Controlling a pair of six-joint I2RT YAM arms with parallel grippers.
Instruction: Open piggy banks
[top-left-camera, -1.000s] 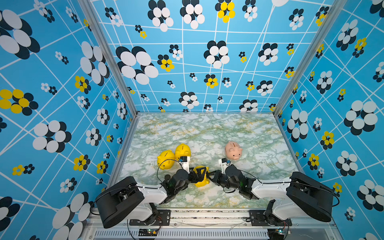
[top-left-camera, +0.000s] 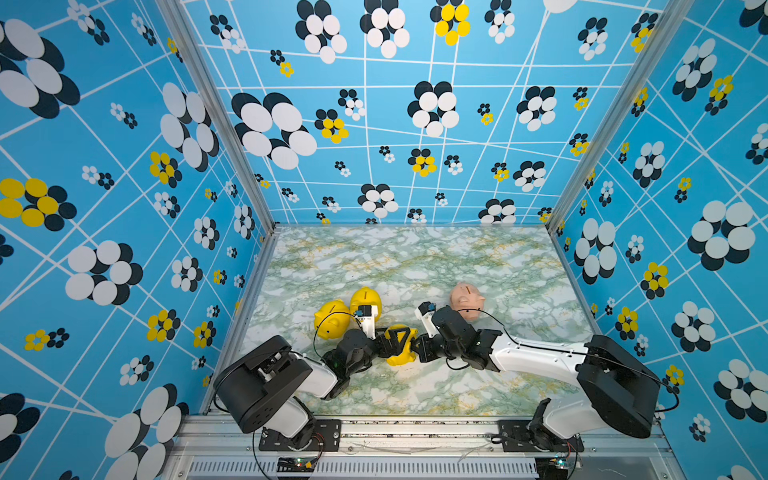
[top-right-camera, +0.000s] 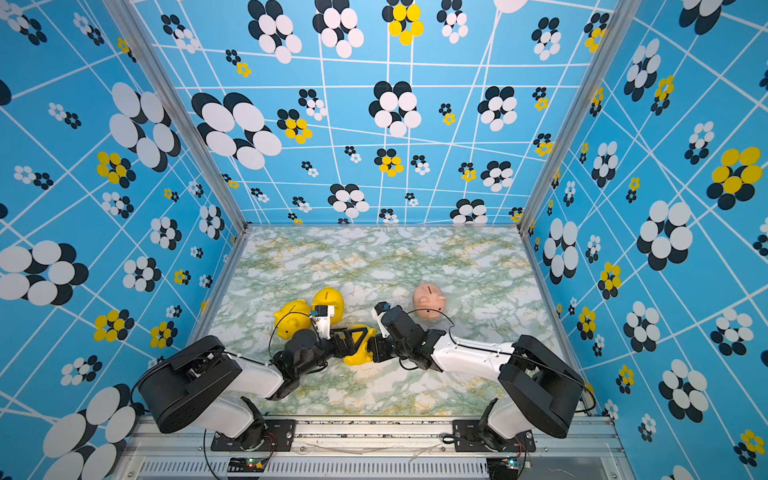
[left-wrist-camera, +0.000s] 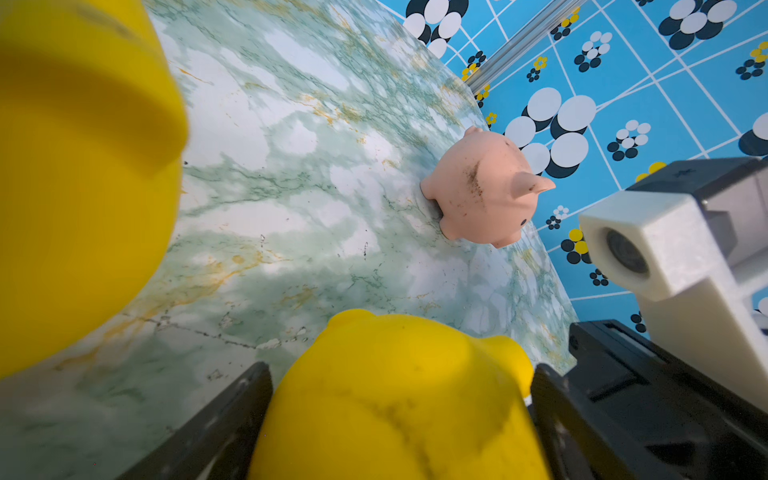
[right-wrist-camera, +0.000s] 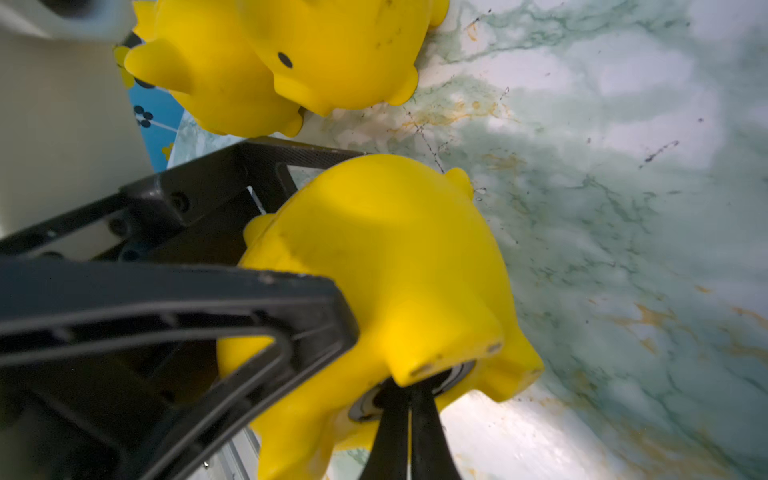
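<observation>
A yellow piggy bank (right-wrist-camera: 384, 232) lies tipped over, its feet and belly toward my right arm. The fingers (right-wrist-camera: 316, 320) of my open left gripper stand on either side of it; whether both touch it, I cannot tell. In the belly shows a round grey-ringed plug (right-wrist-camera: 366, 406) with a dark middle. My right gripper is shut, its thin tips at that plug; how deep they reach is hidden. Two more yellow piggy banks (top-left-camera: 332, 318) (top-left-camera: 365, 301) and a pink one (top-left-camera: 466, 301) stand upright with slots on top.
Both yellow banks sit close together behind and left of my left gripper. Beyond my right gripper is the pink bank. The marble tabletop (top-left-camera: 416, 256) is clear at the back, and patterned walls enclose it.
My right gripper and wrist have shifted left and slightly back and turned. The tipped bank and my left gripper have moved a little toward the back. The other banks stay put.
</observation>
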